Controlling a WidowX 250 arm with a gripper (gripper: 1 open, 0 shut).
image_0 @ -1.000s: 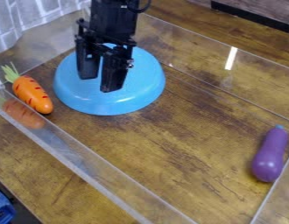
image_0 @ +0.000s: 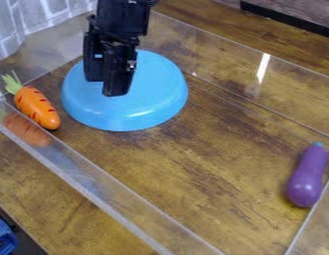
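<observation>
My black gripper (image_0: 112, 68) hangs over a round, light-blue plastic object (image_0: 141, 108), perhaps a lid or upturned dish, in the upper left. Its fingers point down, and whether they are open or shut is unclear from this angle. An orange toy carrot (image_0: 36, 105) with green leaves lies left of the blue object. A purple toy eggplant (image_0: 306, 179) lies at the far right.
The wooden floor (image_0: 194, 189) is clear in the middle and lower right. Clear walls border the area, with a reflection of the carrot in the left one. A blue item (image_0: 2, 239) shows at the bottom left corner.
The gripper has shifted slightly left and up over the blue object, and appears turned. The carrot, eggplant and blue object have not visibly moved.
</observation>
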